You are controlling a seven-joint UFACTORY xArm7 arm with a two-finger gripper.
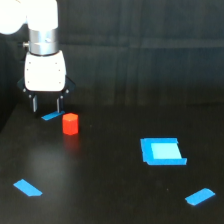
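At the upper left, my gripper (46, 103) hangs from the white arm, pointing down. Its two dark fingers (34, 103) stand apart with nothing visible between them, so it is open. A small red block (70, 124) rests on the black table, a little to the right of the gripper and lower in the view; the two look apart. On the right half of the table lies a square outlined in blue tape (146, 152), with a pale, bright patch (166, 151) inside it.
Strips of blue tape lie flat on the dark table: one front left (28, 188), one front right (200, 197), and another strip (52, 115) near the gripper. A dark curtain (140, 50) closes off the back. Between block and square, the table is clear.
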